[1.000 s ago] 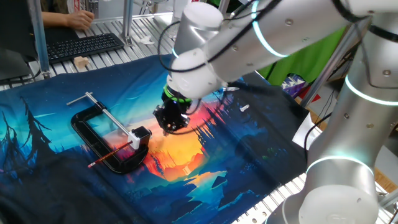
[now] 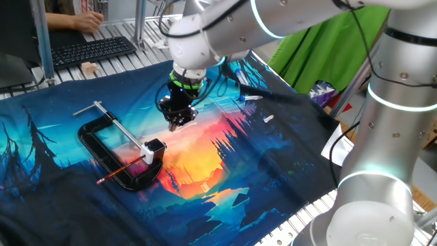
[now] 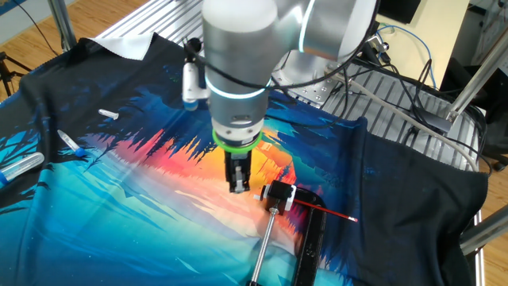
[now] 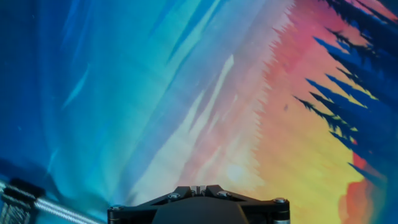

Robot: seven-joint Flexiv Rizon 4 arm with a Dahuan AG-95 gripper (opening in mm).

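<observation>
In exterior view 1 my gripper (image 2: 173, 128) hangs over the printed cloth, to the right of a black C-clamp (image 2: 95, 152) and apart from it. Seen from the other side, the gripper (image 3: 238, 191) points down just beside the clamp's black end. The wrist view has the fingertips (image 4: 198, 190) drawn together at the bottom edge, nothing visible between them. A red pencil (image 2: 123, 169) sticks out from a white piece (image 2: 148, 153) at the clamp's end. Part of the clamp's metal screw (image 4: 62, 210) enters the wrist view at lower left.
Blue-capped tubes (image 3: 70, 143) and a small white piece (image 3: 109, 114) lie on the cloth, away from the clamp. A keyboard (image 2: 92, 51) and a person's hand (image 2: 87, 22) are at the back left. Bare cloth (image 2: 198, 164) spreads right of the clamp.
In exterior view 1 the arm and gripper have moved up and leftward in the picture, towards the table's far side. The clamp and pencil have stayed where they were.
</observation>
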